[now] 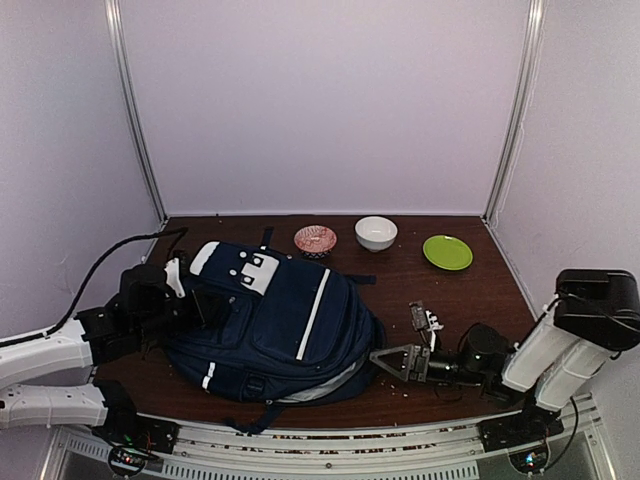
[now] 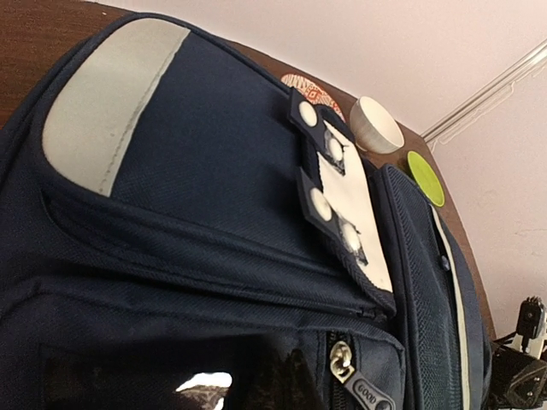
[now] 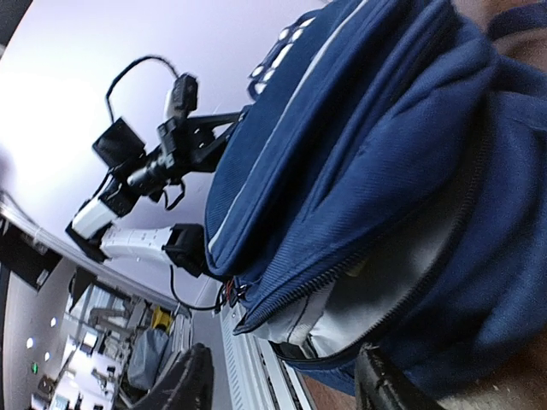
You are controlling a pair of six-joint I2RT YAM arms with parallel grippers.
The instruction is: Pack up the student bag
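A navy backpack (image 1: pixel 275 325) lies on its back on the brown table, its mouth towards the right front. In the right wrist view the bag's zipped opening (image 3: pixel 410 265) gapes partly, showing a pale grey lining. Just right of that opening my right gripper (image 1: pixel 380 362) stands part open, its fingers (image 3: pixel 389 384) apart with nothing between them. Over the bag's left side my left gripper is shut, near a front pocket's zipper pull (image 2: pixel 363 389); nothing shows between its fingers.
Behind the bag stand a red patterned bowl (image 1: pixel 315 240), a white bowl (image 1: pixel 376 233) and a green plate (image 1: pixel 447 252). Bare table (image 1: pixel 485 290) lies at the right. Black straps (image 1: pixel 258 420) stick out from the bag.
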